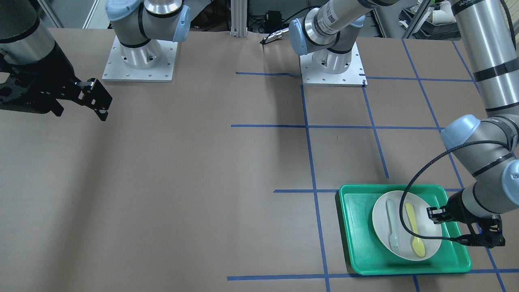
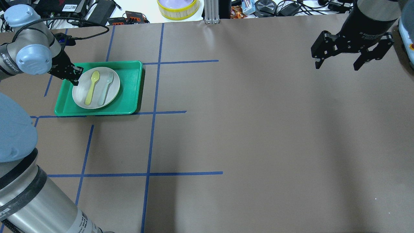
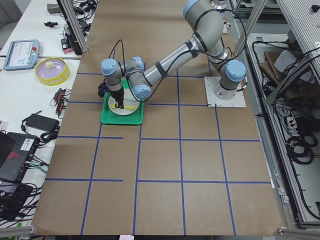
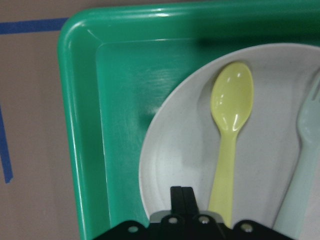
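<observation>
A green tray (image 1: 360,253) holds a white plate (image 2: 81,91) with a yellow spoon (image 4: 231,102) and a pale blue fork (image 4: 303,185) lying on it, side by side. My gripper (image 1: 469,228) is over the plate near its rim, on the spoon's side, apart from both utensils. In the left wrist view its black body shows at the bottom, low in frame; I cannot tell whether it is open or shut.
Other robot arms stand at the edges, one with a black gripper (image 2: 349,50) at the top right in the top view. The taped table (image 1: 204,185) is otherwise clear. Cables and equipment lie beyond the table's edge.
</observation>
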